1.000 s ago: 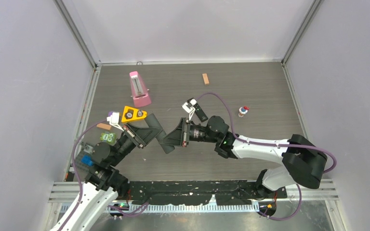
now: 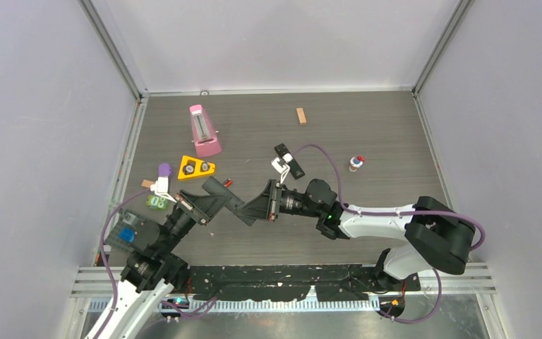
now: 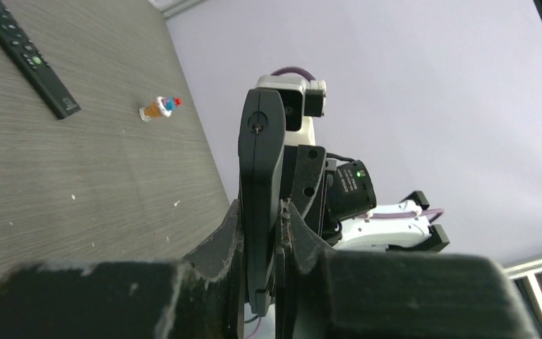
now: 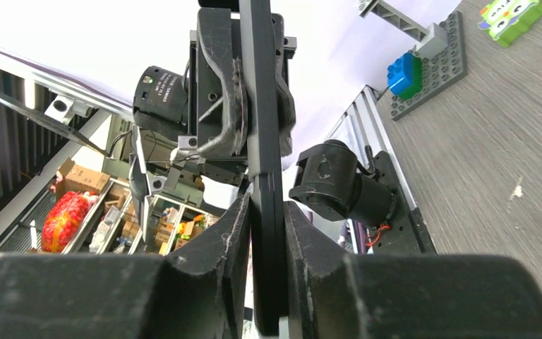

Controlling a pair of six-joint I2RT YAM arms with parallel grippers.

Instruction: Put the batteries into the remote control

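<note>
A dark grey remote (image 2: 217, 188) is raised, tilted, between my grippers in the top view, seen edge-on in the left wrist view (image 3: 260, 176) and right wrist view (image 4: 262, 120). My left gripper and right gripper both have fingers closed round it, from opposite sides. Small red cylinders, likely batteries (image 2: 227, 183), lie partly hidden behind it on the table; their number is unclear. Another black remote (image 2: 294, 167) lies on the table, partly covered by the right wrist hardware in the top view.
A yellow toy (image 2: 196, 165), pink object (image 2: 205, 134), green toy (image 4: 512, 18) and grey plate with bricks (image 4: 441, 70) are on the left. A small bottle (image 2: 356, 163) stands right; a wooden block (image 2: 300, 116) lies at the back. The rear middle is mostly clear.
Over the last second the held remote and left wrist have shifted slightly leftward and tilted more diagonal. The right wrist has moved slightly right and downward in the top view.
</note>
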